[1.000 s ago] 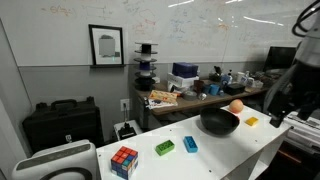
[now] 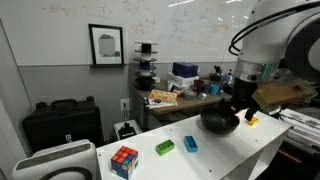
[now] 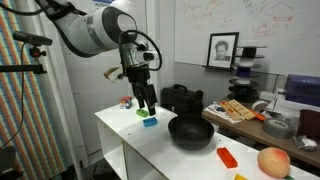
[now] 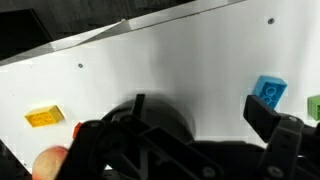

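My gripper stands open above the white table, with nothing between its fingers. Under it in the wrist view is a round black pan [image 4: 170,112], partly covered by the fingers. A blue block [image 4: 269,90] lies near the right fingertip, beside the pan. Farther right, a green block [image 4: 314,106] is cut by the frame edge. Exterior view 2 shows the gripper [image 3: 146,101] pointing down, well clear of the tabletop. The multicoloured cube [image 2: 124,162] sits at the table's near left in exterior view 1.
A yellow block [image 4: 43,117], a red block [image 3: 227,157] and a peach-like fruit [image 3: 273,162] lie on the pan's other side. A shelf behind the table holds stacked dark dishes [image 2: 146,65] and boxes. White surface between pan and table edge is bare.
The arm has swung leftward in exterior view 1, from the right edge toward the pan, and now hides the fruit there. Over the last second it moved clearly, sideways and down. The objects stayed put.
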